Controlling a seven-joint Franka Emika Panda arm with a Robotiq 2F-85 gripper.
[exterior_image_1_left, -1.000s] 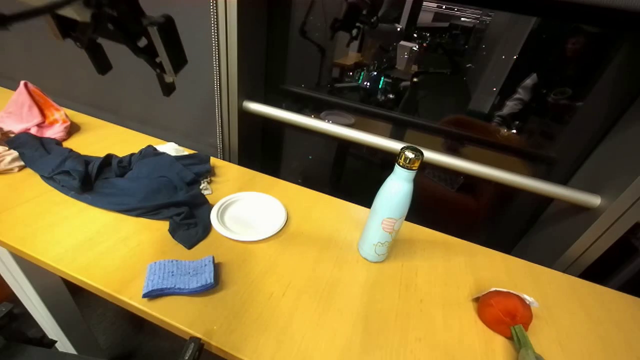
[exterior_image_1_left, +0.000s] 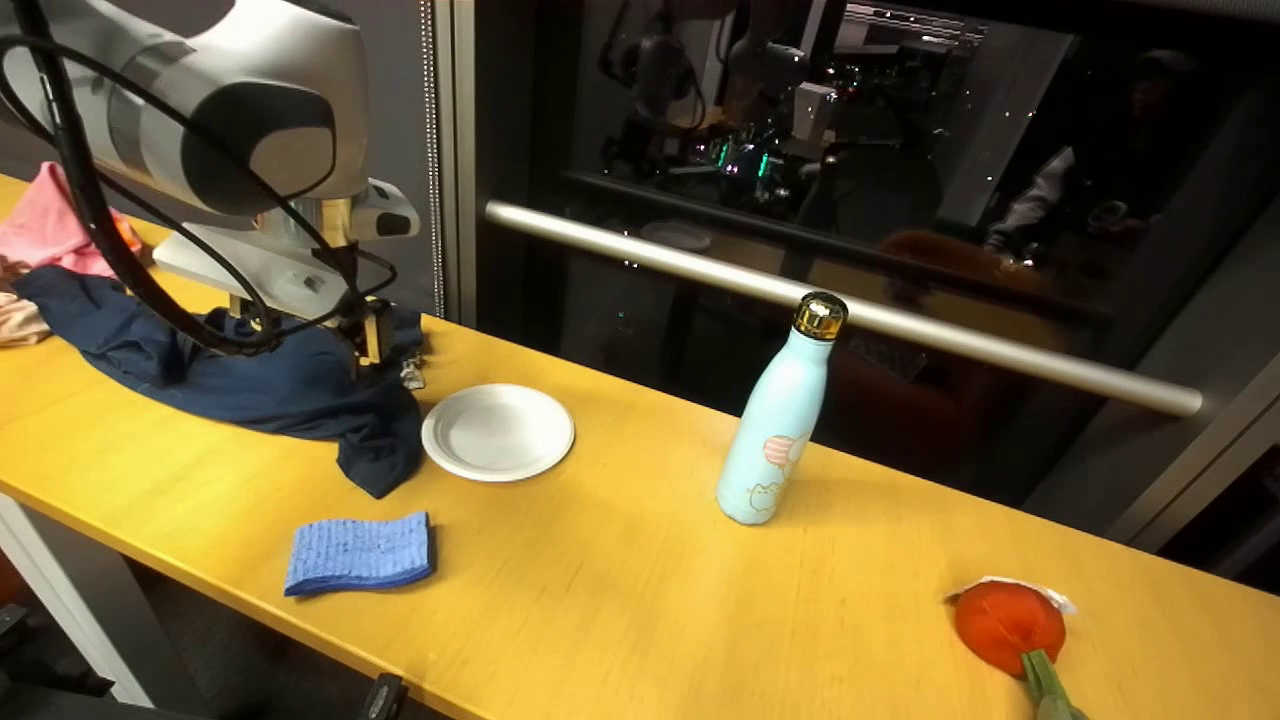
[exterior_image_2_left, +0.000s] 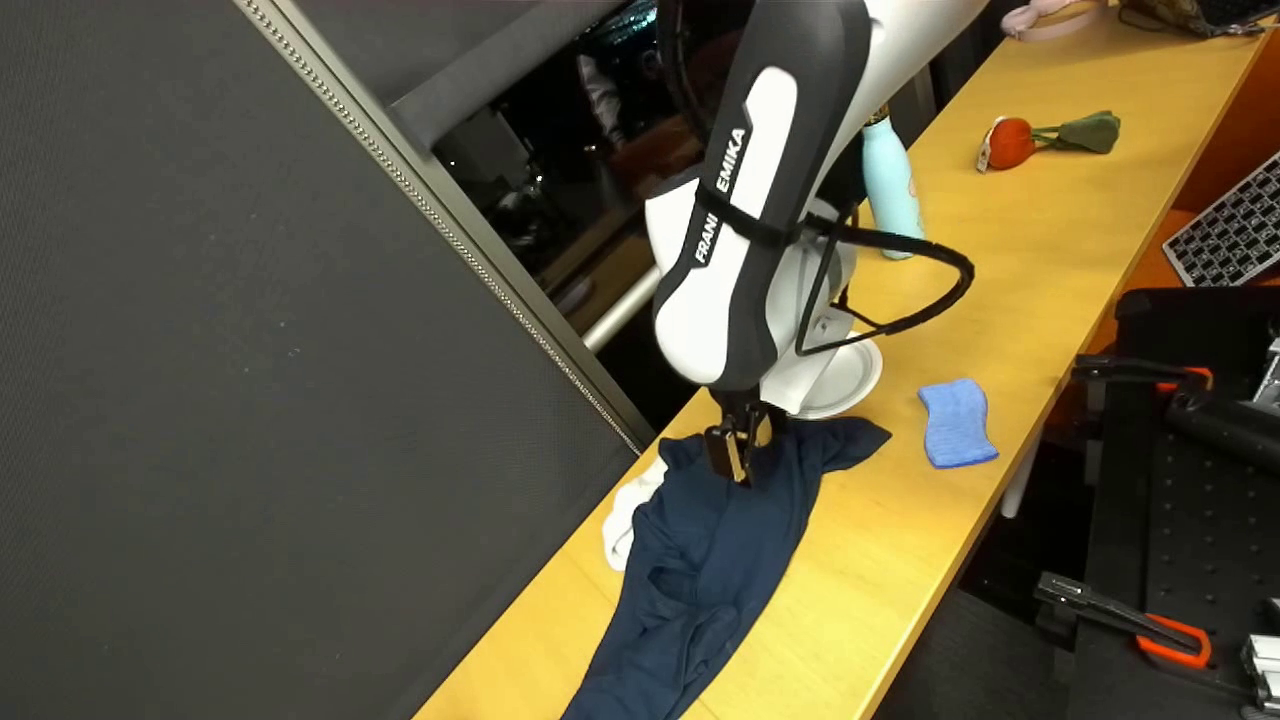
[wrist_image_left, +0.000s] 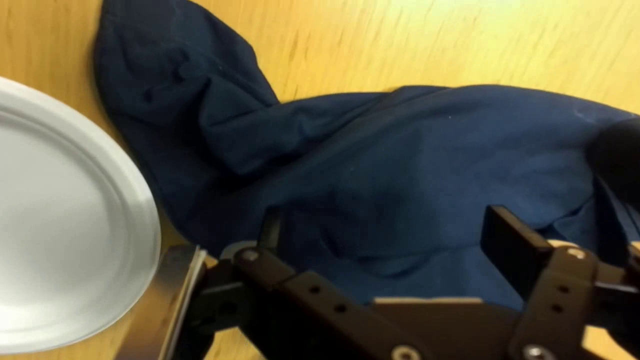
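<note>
Dark navy cloth (exterior_image_1_left: 288, 372), rumpled like a garment, lies along the back left of the table. Over its plate-side part stands my gripper, open, its two fingers wide apart with navy fabric below and between them in the wrist view. Whether the fingertips touch the cloth, I cannot tell. From the second exterior view the gripper (exterior_image_2_left: 738, 462) is low over the upper part of the navy cloth (exterior_image_2_left: 708, 564). A white plate (exterior_image_1_left: 499, 433) sits right beside the cloth, empty; the wrist view has this plate (wrist_image_left: 60, 222) at the left.
A folded blue cloth (exterior_image_1_left: 360, 552) lies near the front edge. The light-blue bottle (exterior_image_1_left: 774, 420) stands upright right of the plate, with a red flower-like object (exterior_image_1_left: 1010, 628) farther right. White cloth (exterior_image_2_left: 630, 516) shows beside the navy cloth. Pink cloth (exterior_image_1_left: 60, 228) lies far left. Mid-table is clear.
My arm has come down from high above the table to low over the navy cloth. The plate, bottle and blue cloth have not moved.
</note>
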